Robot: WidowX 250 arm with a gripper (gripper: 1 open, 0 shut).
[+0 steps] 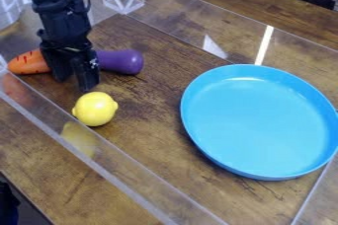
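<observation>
My black gripper (73, 66) reaches down from the top left, low over the wooden surface between a carrot (27, 63) and a purple eggplant (119, 62); its fingers stand open. What, if anything, lies between them is hard to make out. A yellow lemon (95, 109) lies just in front of the gripper.
A large blue plate (258, 122) takes up the right side. Clear plastic walls (53, 140) run along the near edge and behind. The wood between eggplant and plate is bare.
</observation>
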